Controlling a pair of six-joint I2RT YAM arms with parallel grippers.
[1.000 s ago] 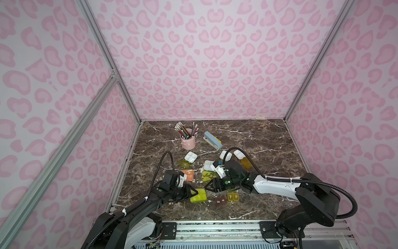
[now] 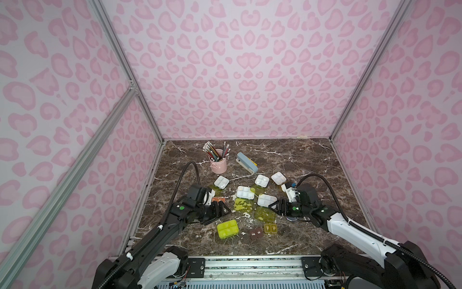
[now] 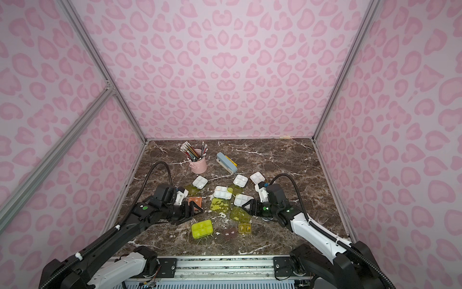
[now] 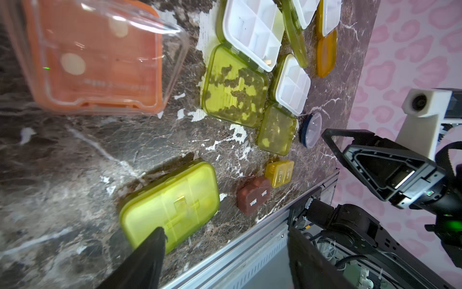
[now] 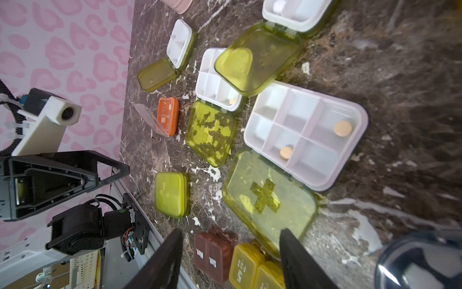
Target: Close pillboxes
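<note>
A closed yellow-green pillbox (image 4: 170, 207) lies at the front, below my open left gripper. An open orange pillbox (image 4: 96, 53) is behind it, partly hidden by the left arm in the top views. Open white pillboxes with olive lids lie in the middle: one with a cross lid (image 5: 303, 130), one with a mottled lid (image 5: 211, 127), one at upper centre (image 5: 293, 9) and one back left (image 2: 221, 182); one back right (image 2: 278, 177) has an amber lid. My open right gripper is above the right middle, nothing seen between its fingers.
A pink pen cup (image 2: 218, 165) and a grey stapler (image 2: 246, 161) stand at the back. Small brown (image 4: 252, 192) and yellow (image 4: 278, 173) boxes sit at the front edge. A dark round object (image 5: 423, 265) lies at right. The table's back corners are clear.
My left gripper has risen from the yellow-green pillbox. My right gripper has moved to the right, uncovering the middle pillboxes.
</note>
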